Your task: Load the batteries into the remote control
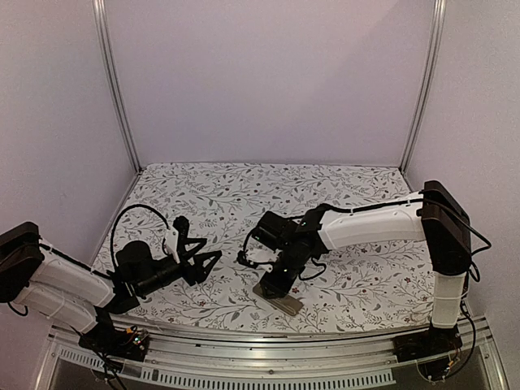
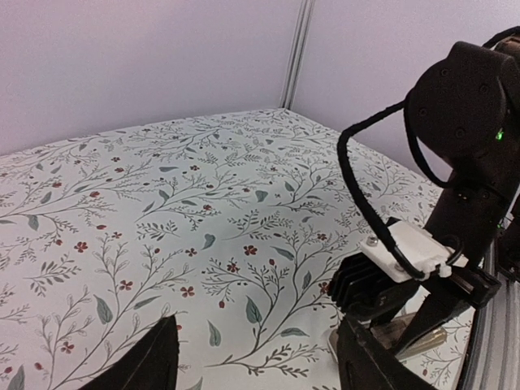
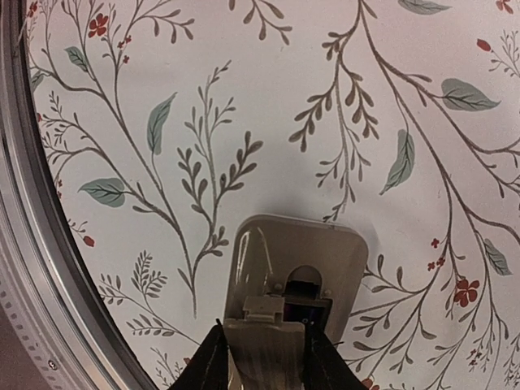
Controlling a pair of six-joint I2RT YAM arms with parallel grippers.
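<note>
The grey-beige remote control [image 3: 329, 252] lies back up on the table, part of its dark battery compartment [image 3: 307, 313] showing. Shut on a flat greyish piece with a small tab, apparently the battery cover [image 3: 266, 349], my right gripper [image 1: 272, 291] is low over the remote. Whether the cover touches the remote I cannot tell; it hides the lower part of the compartment. No loose batteries can be made out. Off to the left, my left gripper [image 1: 213, 256] stands open and empty, its fingers [image 2: 153, 361] apart above bare table.
The flower-patterned table [image 1: 211, 191] is clear behind both arms. A metal rail [image 1: 244, 340] runs along the front edge, close to the remote. The right arm [image 1: 366, 231] reaches across the table's right half.
</note>
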